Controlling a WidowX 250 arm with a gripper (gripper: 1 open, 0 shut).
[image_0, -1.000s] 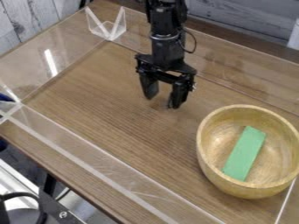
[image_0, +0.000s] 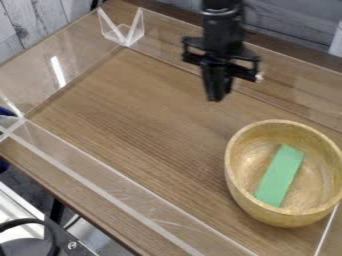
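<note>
The robot's black gripper (image_0: 217, 80) hangs at the upper middle of the camera view, blurred, above the bare wooden table (image_0: 120, 130). It looks shut, and nothing shows between its fingers, though the blur hides detail. At the lower right stands a round wooden bowl (image_0: 247, 185) with a green block (image_0: 278, 175) lying in it.
A clear plastic bin-like object (image_0: 122, 28) stands at the back left. The middle and left of the table are clear. A black cable or part (image_0: 27, 230) is at the lower left edge.
The gripper has risen toward the back of the table and moved slightly right. The bowl and green block have stayed in place.
</note>
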